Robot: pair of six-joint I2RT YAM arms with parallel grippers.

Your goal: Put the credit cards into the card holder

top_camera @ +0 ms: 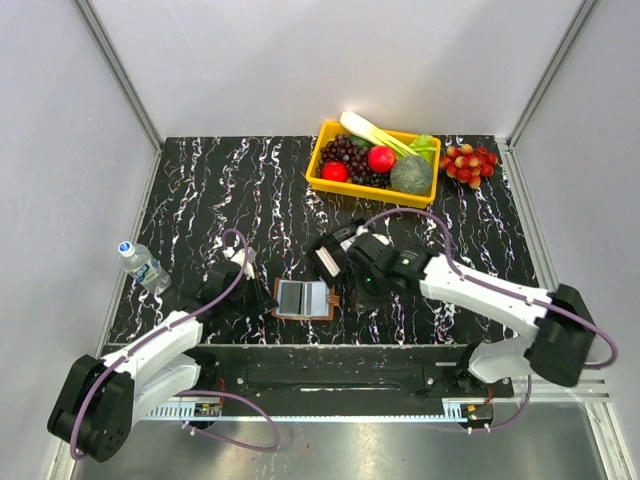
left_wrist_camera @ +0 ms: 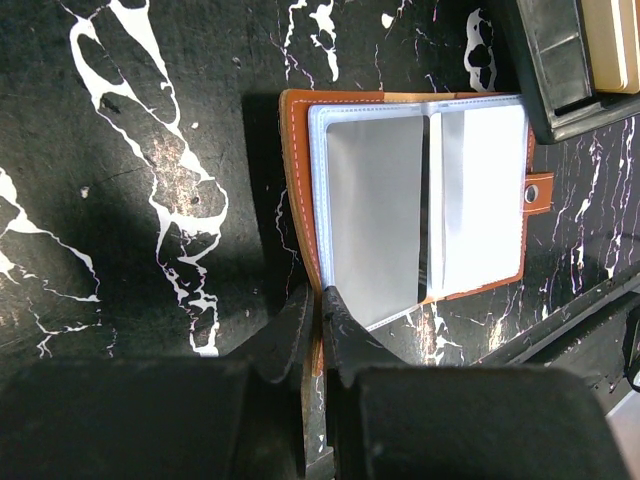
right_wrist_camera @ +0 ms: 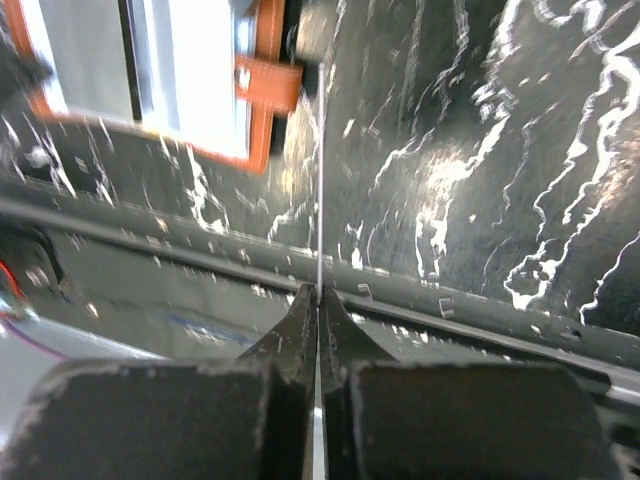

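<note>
The open card holder, brown outside with clear sleeves, lies flat on the dark marbled table. My left gripper is shut on its brown left edge in the left wrist view. In the right wrist view, my right gripper is shut, and a thin card seen edge-on sticks out from its fingertips. This card is to the right of the holder's strap, apart from the holder. Beyond the holder stands a black tray with cream cards in it; the right arm partly covers the tray from above.
A yellow basket of fruit and vegetables stands at the back, with red grapes to its right. A water bottle is at the left. Open table lies between the bottle and the basket.
</note>
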